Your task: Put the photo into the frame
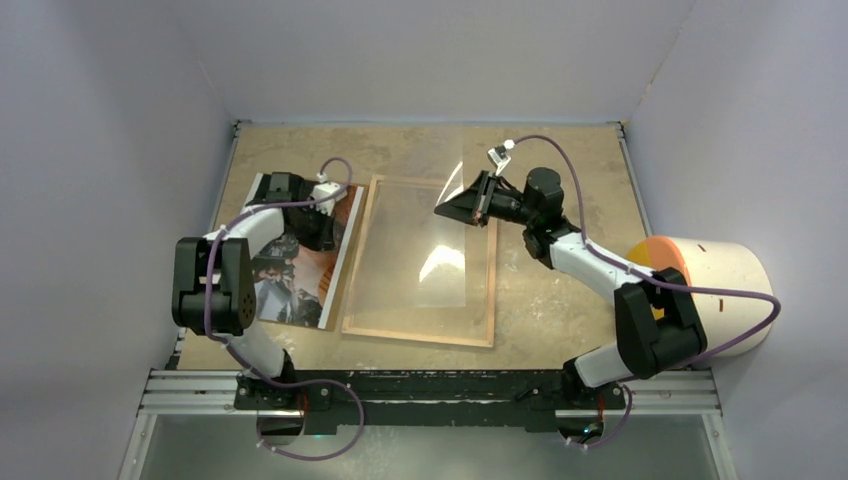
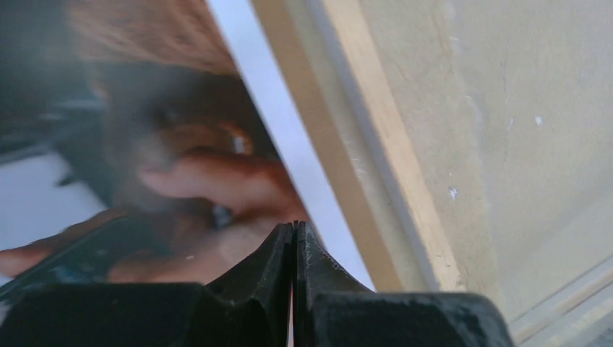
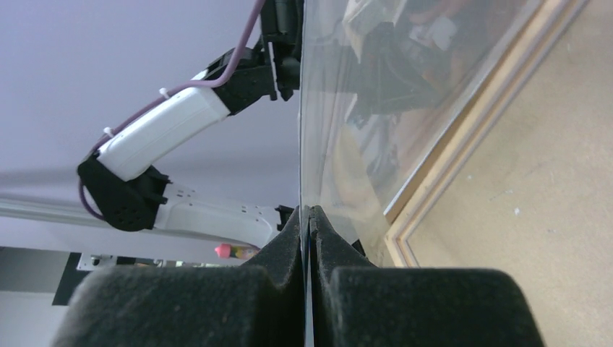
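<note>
The photo (image 1: pixel 290 285) lies flat at the left of the board, a white strip along its right edge. To its right is the wooden frame (image 1: pixel 415 340), a narrow gap between them. My left gripper (image 1: pixel 326 246) points down over the photo's right half; its fingertips (image 2: pixel 278 246) are together over the picture, and whether they touch it cannot be told. A clear sheet (image 1: pixel 440 285) hangs tilted above the frame. Its thin edge (image 3: pixel 302 144) runs between the fingers of my right gripper (image 1: pixel 438 212), which is shut on it.
A large white roll with an orange rim (image 1: pixel 720 290) lies at the right edge of the work area. The beige board (image 1: pixel 570 310) is bare between it and the frame. Walls close in at the left, right and back.
</note>
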